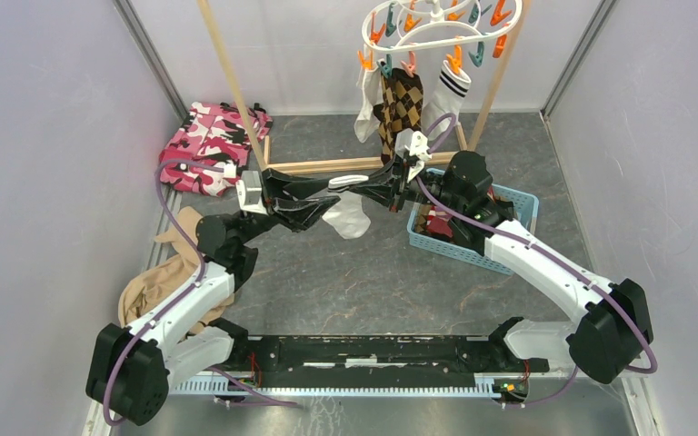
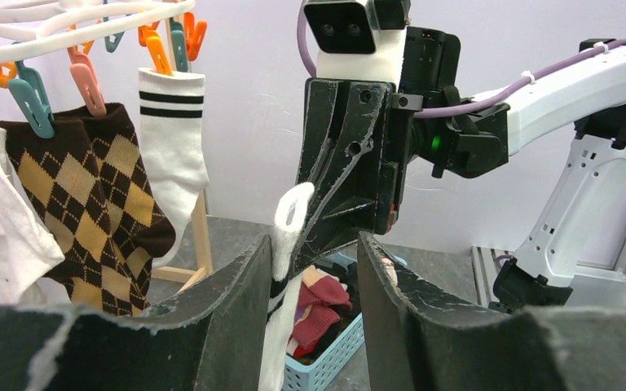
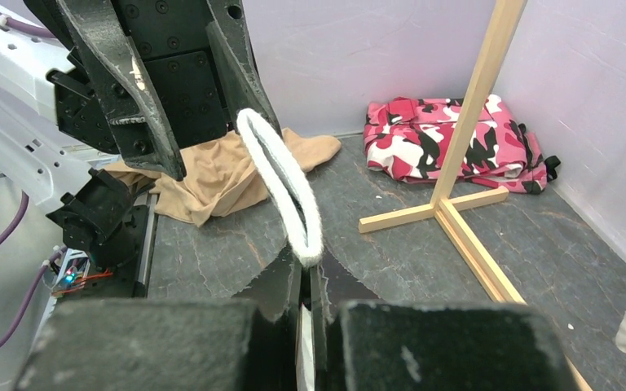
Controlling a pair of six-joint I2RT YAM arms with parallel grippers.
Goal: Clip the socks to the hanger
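A white sock (image 1: 349,216) with a dark stripe hangs with its cuff held up between the arms. Its cuff loop (image 3: 289,191) sticks out of my right gripper, which is shut on it. My left gripper stands open, its fingers facing the right gripper. One left finger (image 2: 240,301) lies close against the cuff; whether they touch I cannot tell. On the white hanger (image 1: 370,33), a brown argyle pair (image 2: 90,195), a white striped sock (image 2: 171,122) and white socks (image 2: 24,220) hang from clips.
Behind the right arm, a blue basket (image 1: 459,258) holds dark and red socks. Several free clips, such as an orange clip (image 1: 499,13), line the hanger. A wooden stand (image 1: 227,82) carries it. Pink camouflage cloth (image 1: 209,145) and beige cloth (image 1: 159,286) lie at left.
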